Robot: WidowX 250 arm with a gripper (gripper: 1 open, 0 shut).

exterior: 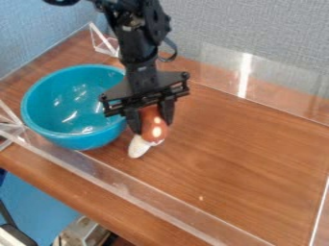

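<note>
My gripper [152,104] is shut on a reddish-orange toy [154,125] with pale spots, held upright just right of a blue bowl [64,125]. A white piece [140,146] shows below the orange part, close over the wooden table. The bowl sits on the table at the left, partly behind the arm.
The wooden table [232,163] is clear to the right and in front. Clear plastic edging runs along its back and front, with a clear plastic triangular brace at the back left. A blue area lies beyond the front left edge.
</note>
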